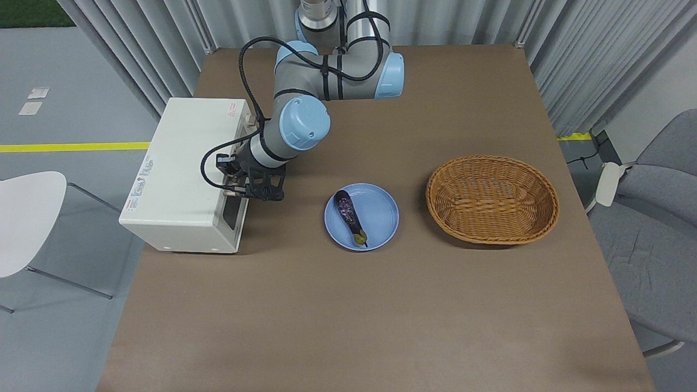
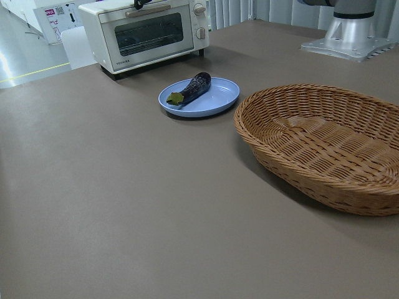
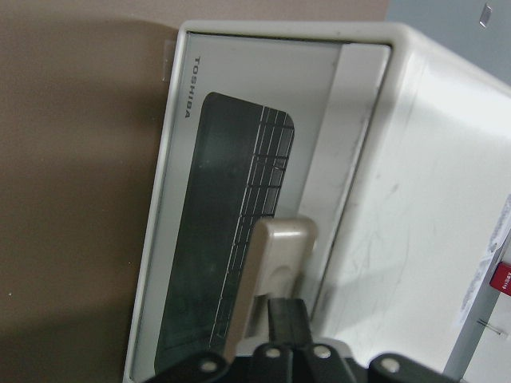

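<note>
A white Toshiba toaster oven (image 1: pixel 176 170) stands at the left of the table, its door closed in the wrist view. My gripper (image 1: pixel 238 189) is at the oven's front, and in the wrist view its black parts overlap the beige door handle (image 3: pixel 271 247); whether it grips the handle cannot be told. An eggplant (image 1: pixel 349 215) lies on a blue plate (image 1: pixel 379 209) in front of the oven, with a wicker basket (image 1: pixel 490 199) to the right.
The table's near half (image 1: pixel 372 313) is bare. A white chair (image 1: pixel 26 215) stands off the left edge, a grey chair (image 1: pixel 647 248) off the right.
</note>
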